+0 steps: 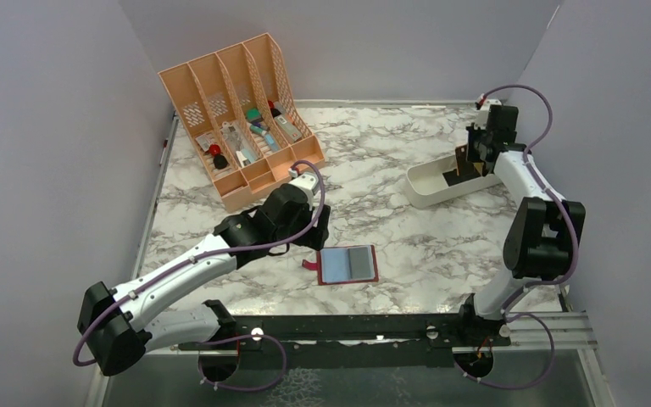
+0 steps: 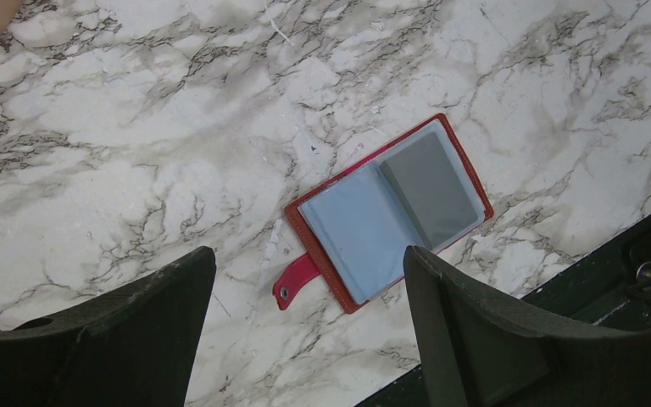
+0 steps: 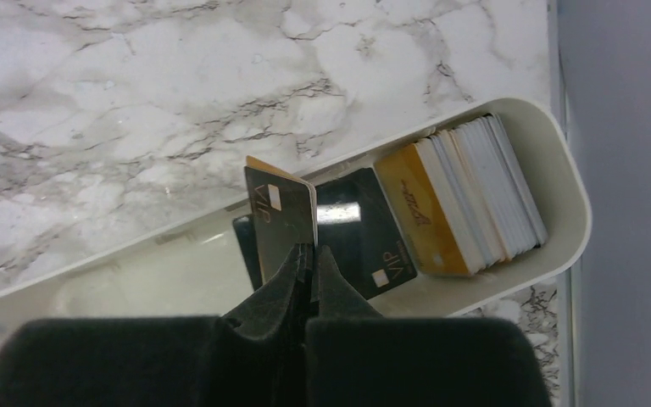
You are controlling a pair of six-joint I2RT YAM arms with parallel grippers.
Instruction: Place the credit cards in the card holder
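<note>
The red card holder [image 2: 308, 243] lies open and flat, its clear pockets bare apart from a grey panel [image 2: 433, 187] on one side. My left gripper hovers by its strap end, fingers wide apart and empty. Over the white box [image 3: 178, 246], my right gripper is shut on a dark VIP card [image 3: 281, 209]. A gold edge [image 3: 273, 167] shows behind that card, seemingly a second one against it. Beneath, another dark VIP card [image 3: 358, 216] lies in the box. A stack of cards [image 3: 475, 191] stands at one end, a gold card [image 3: 421, 212] in front.
An orange divided organizer [image 1: 246, 182] with small items stands at the back left, close to the left arm. Walls rise behind and at the right, near the box. Bare marble [image 1: 390, 161] lies between organizer and box.
</note>
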